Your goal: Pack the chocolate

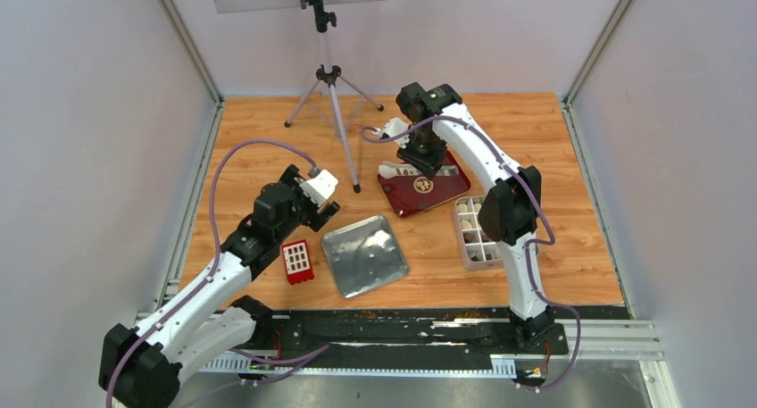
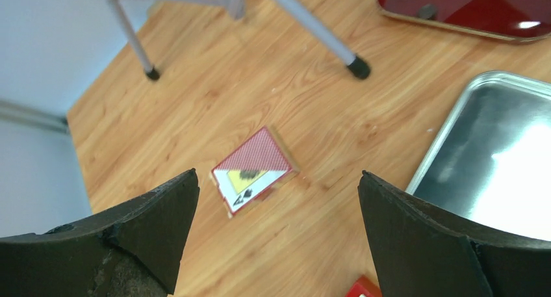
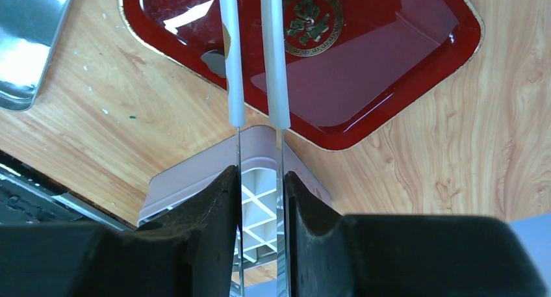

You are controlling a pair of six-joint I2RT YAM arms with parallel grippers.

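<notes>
My right gripper hangs over the red tray, holding tongs with pale tips by their thin metal arms between its fingers. Beside it, in the right wrist view, the compartment box is partly hidden; the top view shows pale pieces in its cells. My left gripper is open and empty at the left, above the table near a small patterned card or box and the steel tray. A red box with a white grid lies left of the steel tray.
The tripod stands at the back, its legs on the table. Bare wood is clear at the back left and along the right edge. Walls border both sides.
</notes>
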